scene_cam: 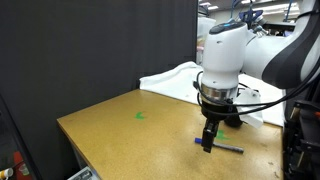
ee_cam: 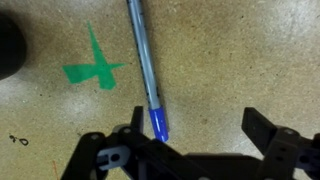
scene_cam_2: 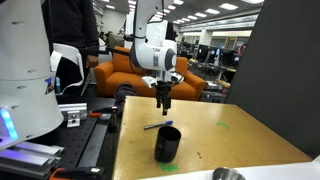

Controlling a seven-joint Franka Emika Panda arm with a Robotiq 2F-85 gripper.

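Note:
A marker [ee_cam: 146,62] with a grey barrel and a blue cap [ee_cam: 159,124] lies flat on the tan table. In the wrist view its capped end reaches down between the two fingers, nearer the left one. My gripper is open, with its fingers apart and nothing clasped. Exterior view 1 puts the gripper [scene_cam: 208,140] by the blue end of the marker [scene_cam: 222,146]. From exterior view 2, the gripper [scene_cam_2: 163,104] appears above and behind the marker [scene_cam_2: 157,125].
A black cup [scene_cam_2: 167,144] stands near the marker, its edge showing at the wrist view's upper left. Green tape [ee_cam: 96,70] is stuck beside the barrel. A metal bowl [scene_cam_2: 222,174] sits at exterior view 2's bottom edge. Much of the table [scene_cam: 130,135] is clear.

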